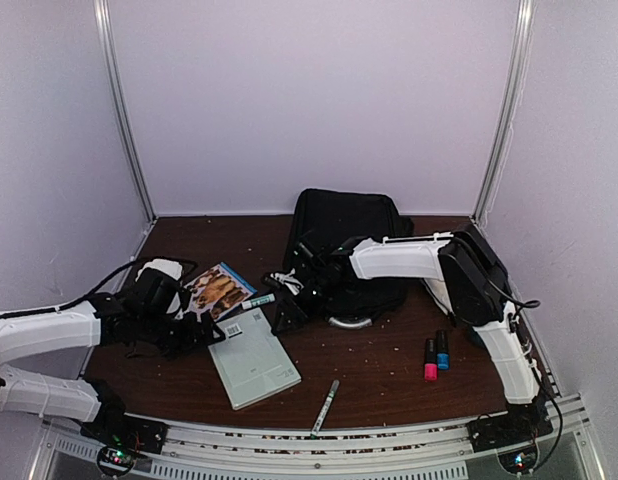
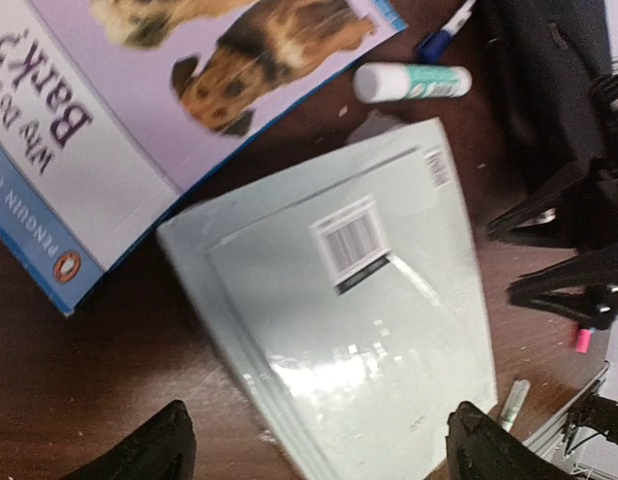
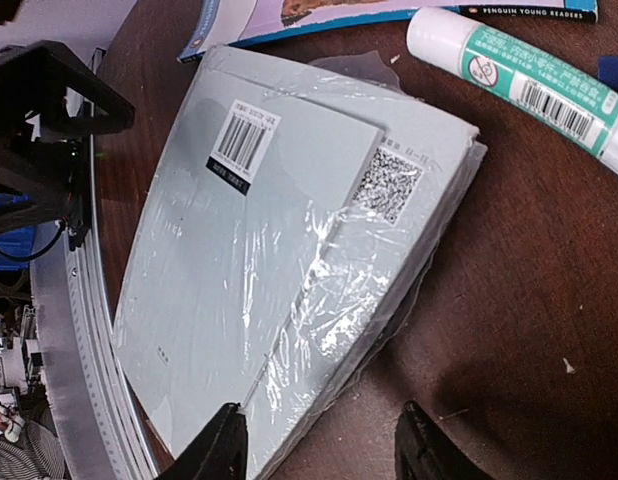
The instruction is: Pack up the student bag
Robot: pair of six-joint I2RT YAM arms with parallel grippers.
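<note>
A pale grey-green book [image 1: 254, 360] in clear wrap, with a barcode label, lies flat on the table between my two grippers. At its left edge is my left gripper [image 1: 212, 330], fingers apart; the left wrist view has its fingertips [image 2: 157, 445] low in the picture with the book between and beyond them. Near the book's upper right side my right gripper [image 1: 282, 308] is open, holding nothing, as the right wrist view shows. The black bag [image 1: 347, 215] stands behind my right arm, partly hidden by it. A dog picture book [image 2: 89, 130] lies behind the grey-green book.
A white and green glue stick [image 3: 514, 85] lies just behind the grey-green book. A marker [image 1: 326, 405] is near the front edge. Pink-capped [image 1: 430, 360] and blue-capped [image 1: 442, 350] markers stand at the right. Bare table lies between them and the marker near the front edge.
</note>
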